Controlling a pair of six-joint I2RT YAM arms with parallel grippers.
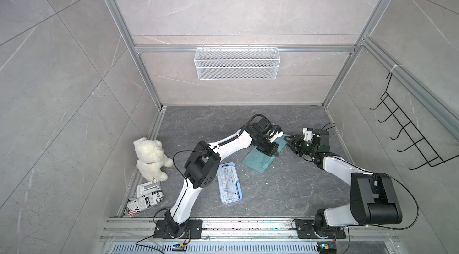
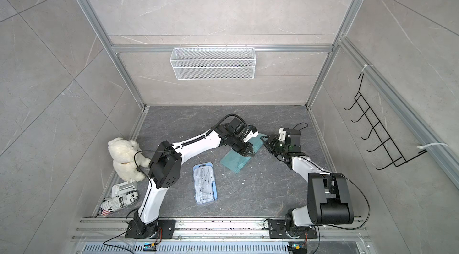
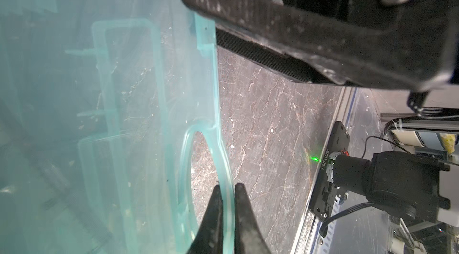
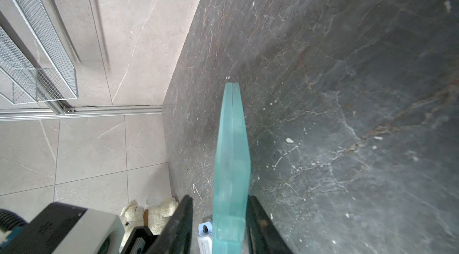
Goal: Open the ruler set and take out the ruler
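A teal translucent plastic case [image 1: 258,160] is raised at a slant near the middle, with my left gripper [image 1: 272,144] shut on it; in the left wrist view the case [image 3: 133,86] fills the left half, its handle loop visible. My right gripper [image 2: 270,141] is at the case's right end. In the right wrist view the case [image 4: 232,148] stands edge-on between the dark fingertips, which are part open around it; whether both touch it cannot be told. A blue-rimmed clear box with pieces inside [image 1: 229,182] lies on the floor near the front.
A white plush bear [image 1: 150,156] and printed packets [image 1: 143,201] lie along the left wall. A white wire basket [image 1: 236,62] hangs on the back wall, a black hook rack [image 1: 411,139] on the right. Floor behind and right of the case is mostly clear.
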